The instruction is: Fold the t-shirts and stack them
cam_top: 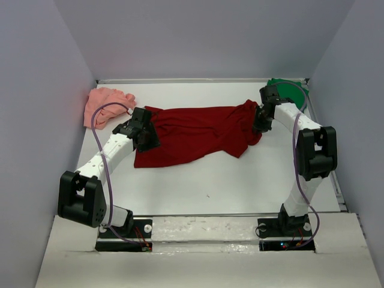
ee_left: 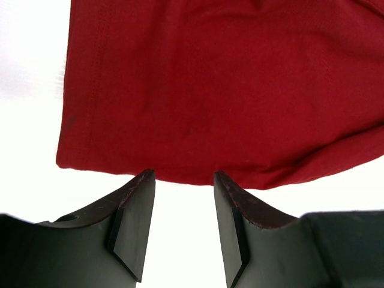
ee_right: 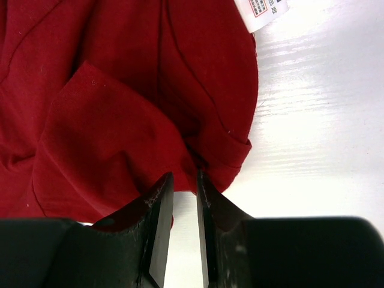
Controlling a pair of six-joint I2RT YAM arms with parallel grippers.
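A dark red t-shirt (cam_top: 186, 135) lies spread across the middle of the table, its right end bunched and partly folded over. In the left wrist view its hem (ee_left: 180, 171) runs level with the fingertips of my left gripper, which stands open and empty over that edge. At the other end, my right gripper hovers by a bunched corner of the red cloth (ee_right: 222, 162). Its fingers are parted by a narrow gap, and no cloth shows clearly gripped there. A white label (ee_right: 262, 12) sticks out from the shirt's side.
Crumpled pink cloth (cam_top: 109, 105) sits at the back left corner. A folded green cloth (cam_top: 287, 91) lies at the back right, partly behind my right arm. The white table (cam_top: 198, 189) is bare along the front. Grey walls close in both sides and the back.
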